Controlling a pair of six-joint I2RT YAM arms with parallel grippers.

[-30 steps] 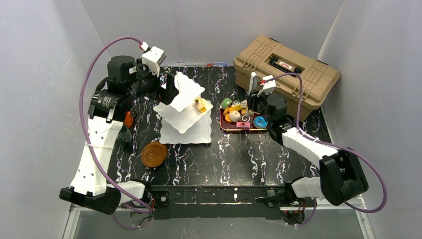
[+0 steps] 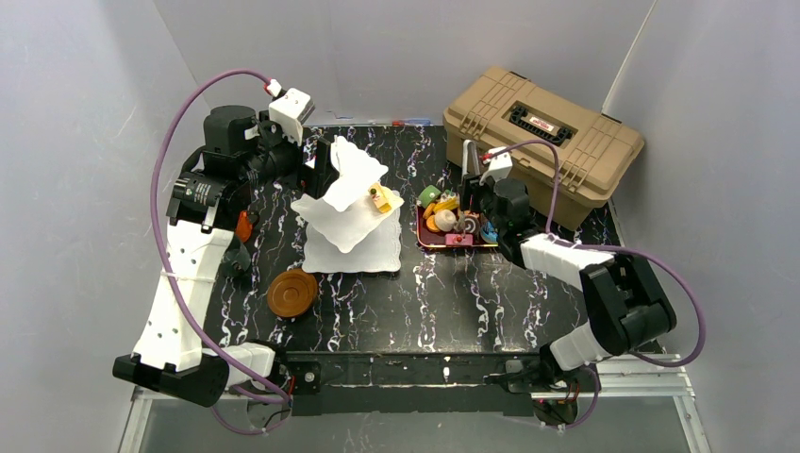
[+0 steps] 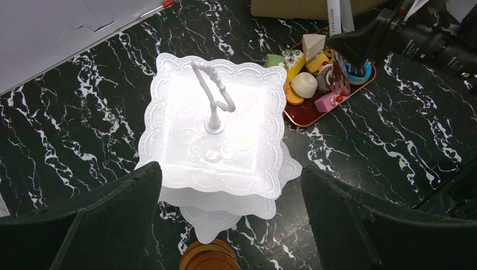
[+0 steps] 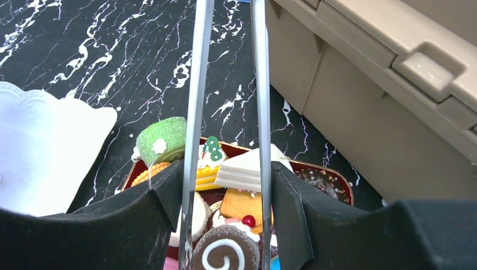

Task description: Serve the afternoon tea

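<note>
A white three-tier stand [image 2: 351, 179] holds a yellow pastry [image 2: 380, 198] on its middle tier; in the left wrist view its top tier [image 3: 185, 146] looks empty. My left gripper [image 2: 319, 175] hangs open above it. A dark red tray [image 3: 301, 117] right of the stand holds several pastries, including a white cake slice [image 4: 239, 171], a green cake [image 4: 163, 135] and a swirl roll [image 4: 225, 253]. My right gripper, carrying long metal tongs [image 4: 263, 112], is open over the tray, with pastries visible below and between the tong arms.
A tan case [image 2: 542, 142] stands behind the tray at the back right. A brown round lid [image 2: 291, 293] lies front left, with orange and dark items partly hidden by the left arm. The front right table is clear.
My right arm and tongs have moved leftward over the pastry tray. The left arm and the stand look unchanged.
</note>
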